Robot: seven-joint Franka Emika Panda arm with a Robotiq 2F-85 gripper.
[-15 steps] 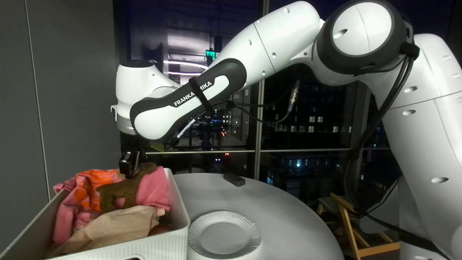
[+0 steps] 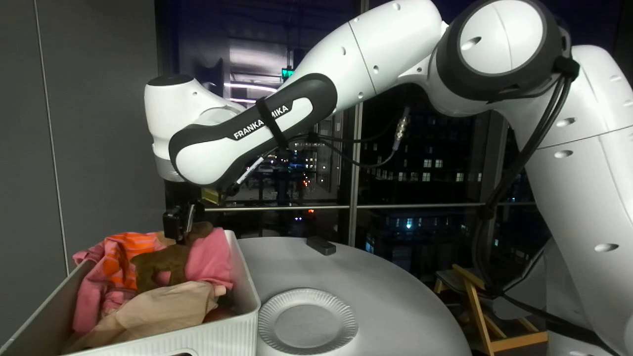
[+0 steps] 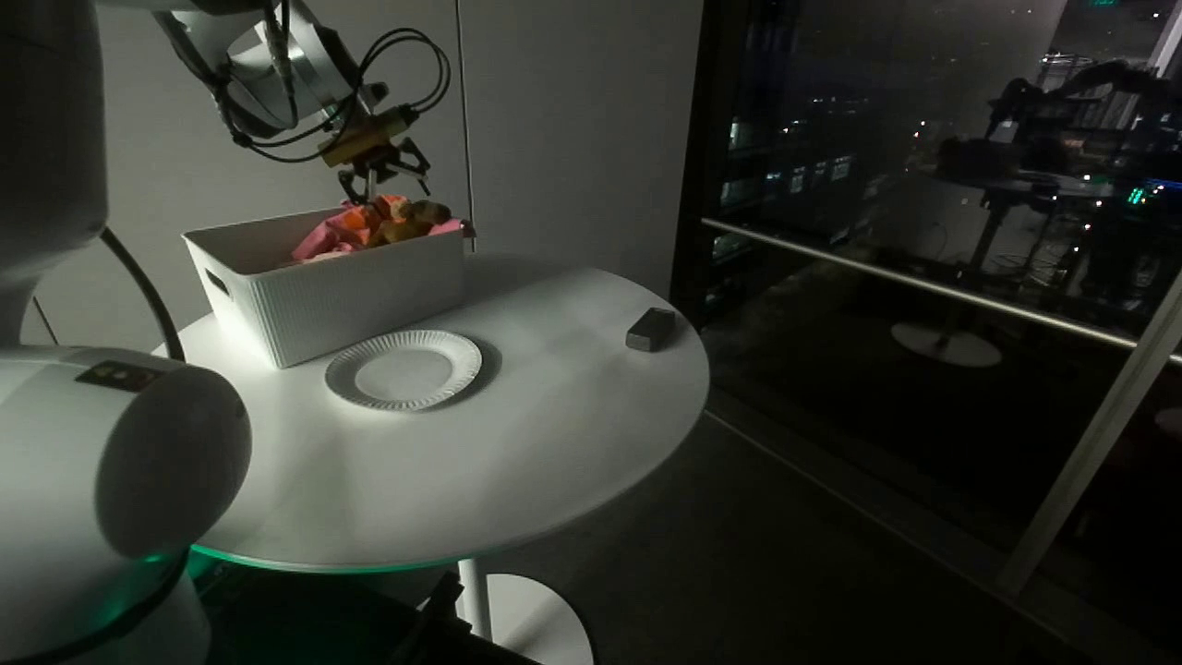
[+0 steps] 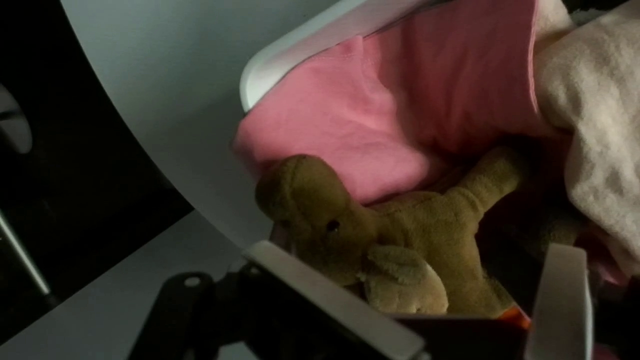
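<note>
A brown plush animal [image 2: 161, 265] lies on top of the cloths in a white box [image 3: 360, 299]. Its head, dark eye and pale ear show clearly in the wrist view, where the plush body [image 4: 435, 231] spans the middle. My gripper is open, its two fingers apart at the bottom of that view, close to the toy's head and ear. From exterior view 2, the gripper [image 3: 390, 195] hangs just above the box contents. Whether a finger touches the plush cannot be told.
Pink cloth [image 4: 336, 126], a beige cloth [image 2: 157, 311] and orange striped fabric [image 2: 128, 243] fill the box. Beside it on the round table [image 3: 521, 443] lies a white paper plate [image 3: 404, 371]. A small dark block [image 3: 651, 329] rests near the far edge; the remaining tabletop is clear.
The arm's wrist has shifted left and slightly up in exterior view 1, and the hand's tilt has changed. The fingers stay over nearly the same spot; the plush looks unmoved.
</note>
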